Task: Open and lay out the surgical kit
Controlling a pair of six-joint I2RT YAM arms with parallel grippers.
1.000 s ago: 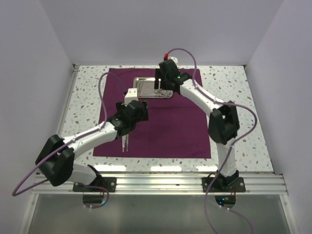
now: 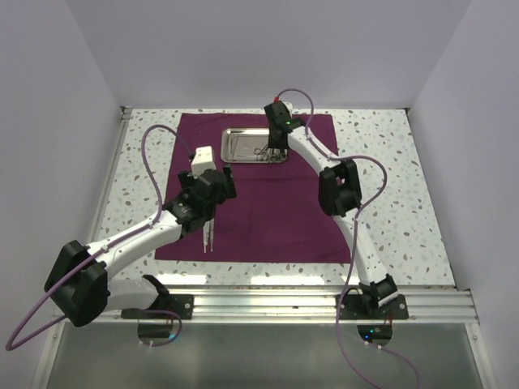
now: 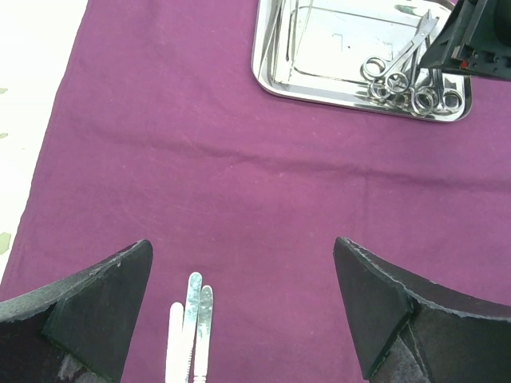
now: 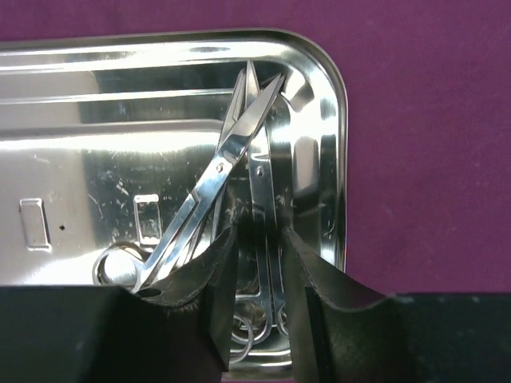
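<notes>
At the back of the purple cloth (image 2: 268, 211) stands a shallow steel tray (image 2: 229, 159). Several pairs of scissors (image 4: 219, 171) lie crossed in its right end, ring handles toward the front. My right gripper is over that end with its fingers part open; one straight pair of scissors (image 4: 262, 183) runs up through the gap, and contact with it cannot be made out. Over the cloth's left half, my left gripper is wide open and empty. Several slim pale tools (image 3: 192, 323) lie side by side on the cloth below it.
Thin instruments (image 3: 289, 40) lie in the tray's left part. The tray's middle is bare. The cloth's centre and right side are free, with speckled table (image 2: 397, 219) beyond it.
My right gripper has come in over the tray's right end, its arm swinging left and its fingers narrowing. My left arm has shifted left, away from the middle.
</notes>
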